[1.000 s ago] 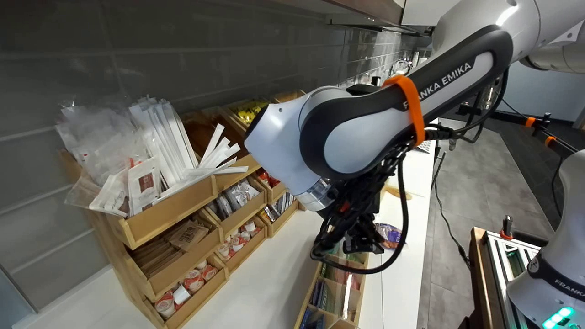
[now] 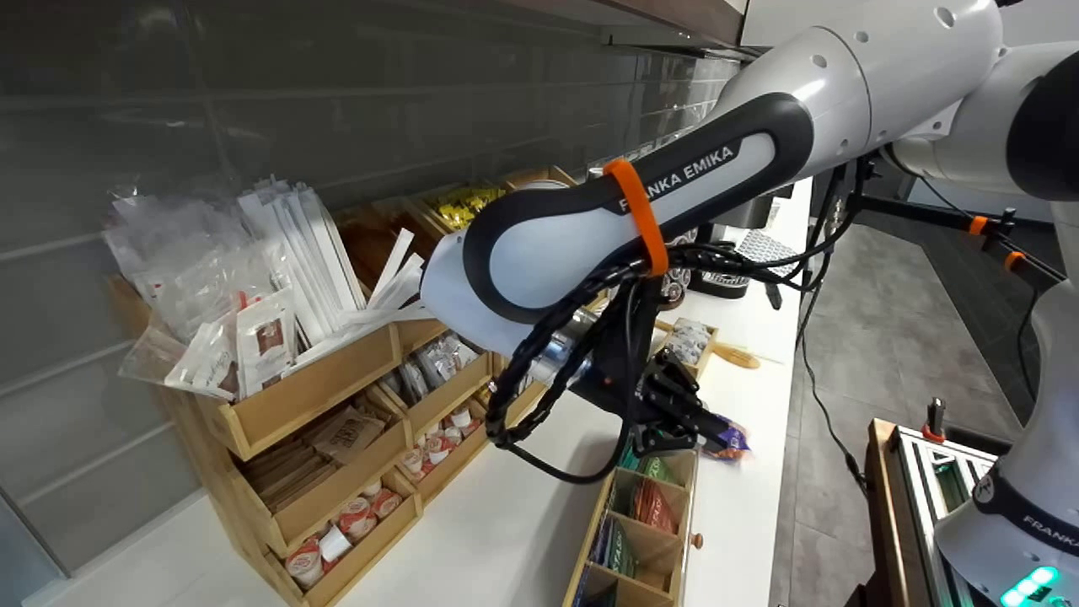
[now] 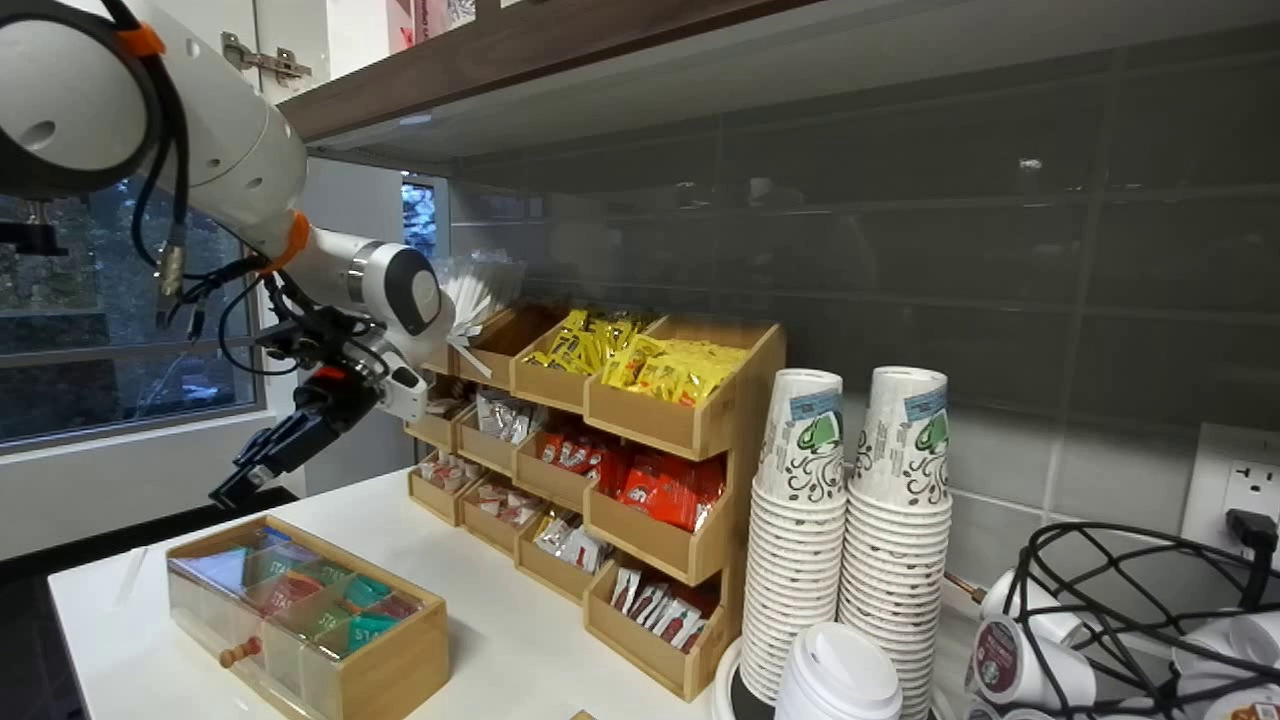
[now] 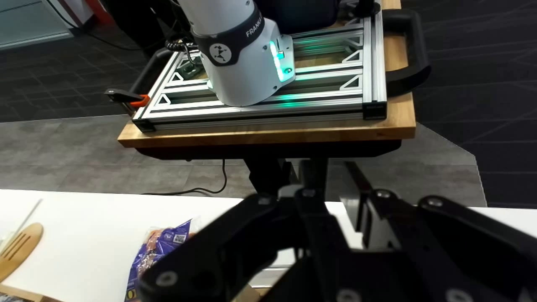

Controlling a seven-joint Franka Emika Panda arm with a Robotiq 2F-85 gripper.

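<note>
In exterior view 2 my gripper (image 3: 238, 482) hangs above the back left end of a wooden tea box (image 3: 396, 642), apart from it and angled down. Its dark fingers look shut; what is between them cannot be made out. The box has a clear front panel with a round wooden knob (image 3: 240, 652). Coloured tea packets (image 3: 288, 590) stand in its compartments, also visible from above in exterior view 1. Black fingers (image 4: 314, 186) fill the lower middle of the wrist view, over the counter's edge. A purple snack bag (image 4: 158, 251) lies on the counter beside them.
A tiered wooden rack (image 3: 708, 552) of packets and creamers stands against the wall. Stacked paper cups (image 3: 794, 516) rise to its right. A wooden slotted utensil (image 4: 21, 249) lies farther along the counter. White counter (image 2: 516, 516) between rack and tea box is free.
The arm has moved and turned, with its forearm lower and farther left in exterior view 1. My gripper now points more to the right, towards the counter's edge. The tea box's knob shows now.
</note>
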